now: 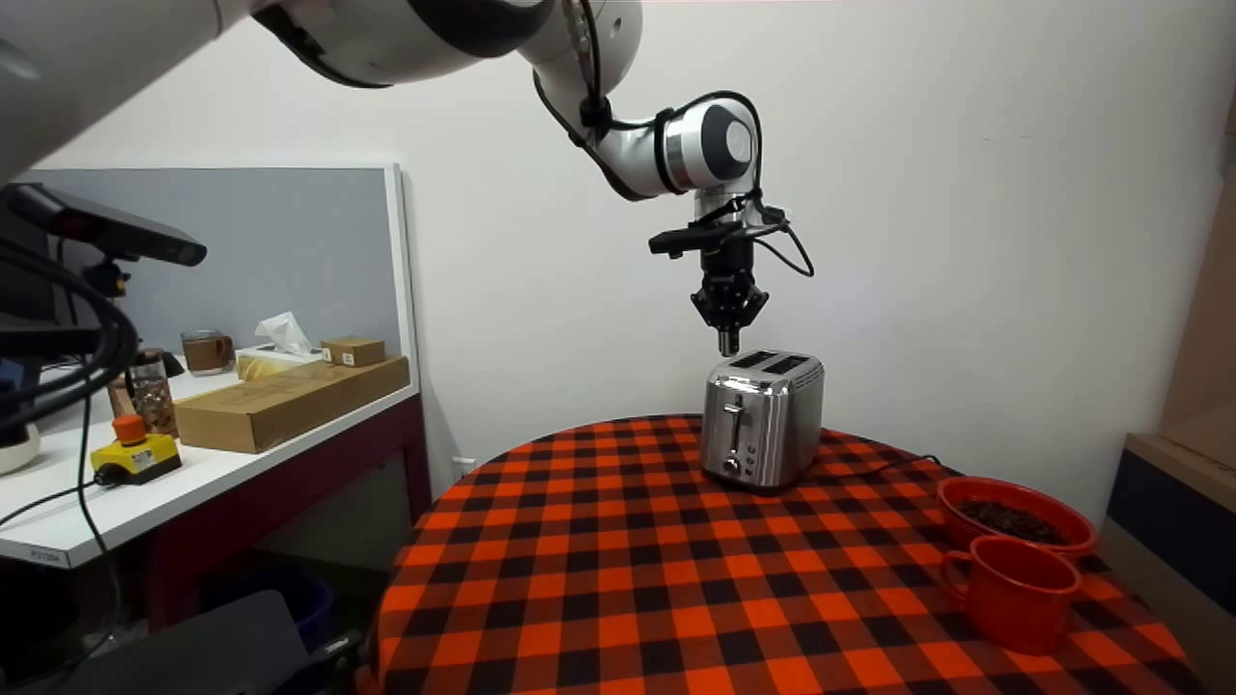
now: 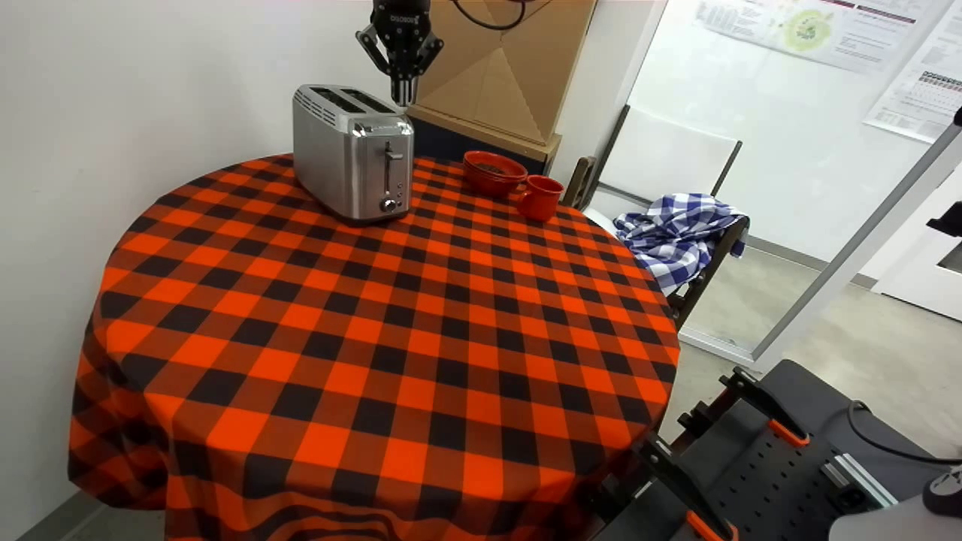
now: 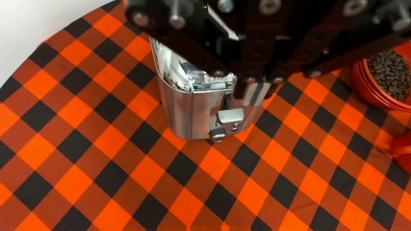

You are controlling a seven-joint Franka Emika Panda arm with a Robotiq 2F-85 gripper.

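Observation:
A silver two-slot toaster [image 1: 761, 419] stands upright near the back edge of the round table. Its lever [image 2: 391, 162] sits high on the front face, above a round silver knob [image 3: 217, 134]. My gripper [image 1: 729, 351] points straight down, shut, with nothing seen between its fingers. In the second exterior view the fingertips [image 2: 402, 102] are close by the toaster's top front corner. From the wrist, the gripper covers part of the toaster's top and front. Whether the tips touch the toaster, I cannot tell.
A red bowl [image 3: 364, 82] of dark pellets and a red mug [image 1: 1020, 593] stand at the table's right side. The toaster's cord [image 1: 886, 465] runs toward the bowl. Checked tablecloth [image 2: 379, 343] lies bare across the middle and front. A white wall rises behind.

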